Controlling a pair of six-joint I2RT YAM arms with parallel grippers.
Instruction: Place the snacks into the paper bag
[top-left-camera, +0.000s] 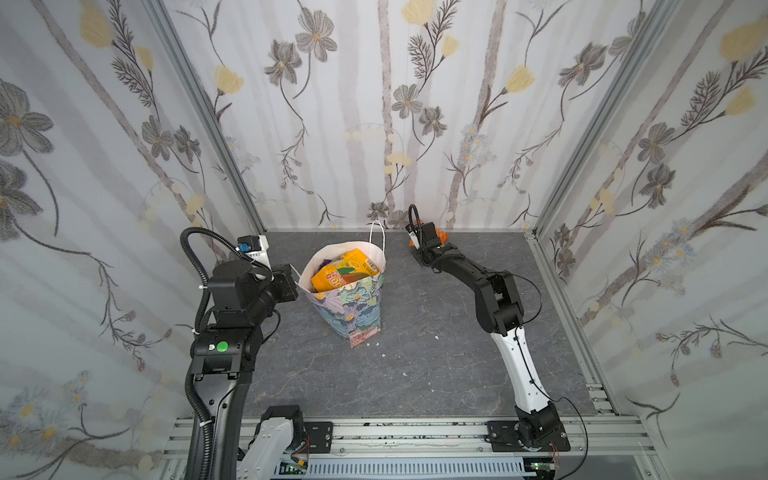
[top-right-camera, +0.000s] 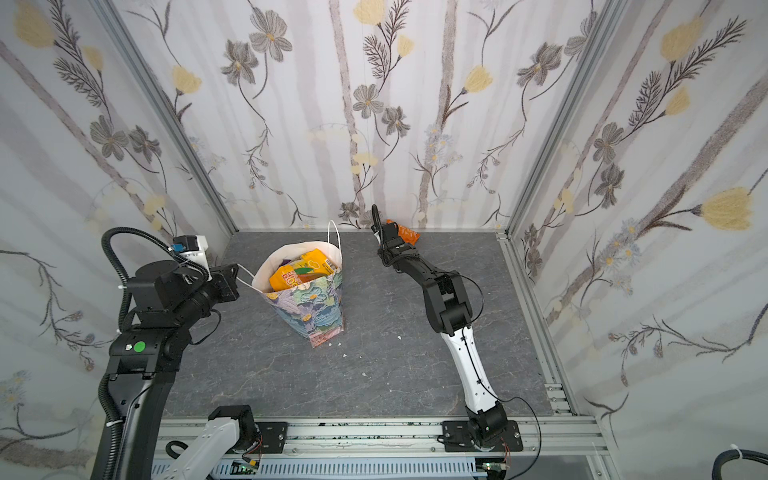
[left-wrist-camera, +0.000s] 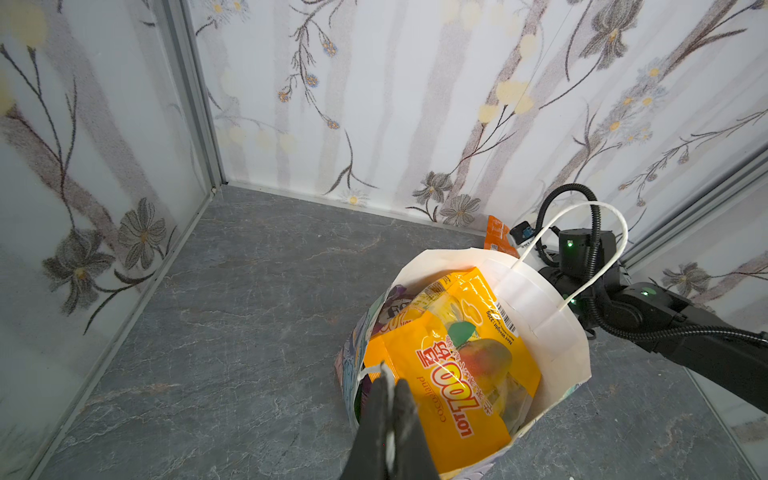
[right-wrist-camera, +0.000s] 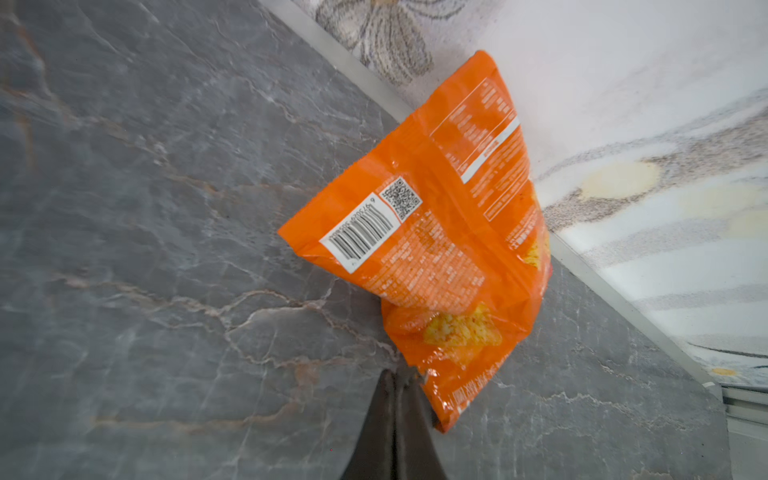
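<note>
The patterned paper bag (top-left-camera: 349, 312) stands upright with its mouth open. Yellow snack packs (left-wrist-camera: 448, 376) fill its top. My left gripper is shut on the bag's white handle (top-right-camera: 246, 271) at the left rim. Against the back wall lies an orange snack bag (right-wrist-camera: 448, 232), barcode side up in the right wrist view. My right gripper is shut with nothing between its fingers, their tips just beside the snack bag's lower end. From the top views, the right arm hides part of that orange snack bag.
A second white handle loop (left-wrist-camera: 616, 232) rises from the bag's far side. The back wall (right-wrist-camera: 648, 104) closes in right behind the orange snack bag. Grey floor (top-left-camera: 448, 344) is free in the front middle, with small white crumbs.
</note>
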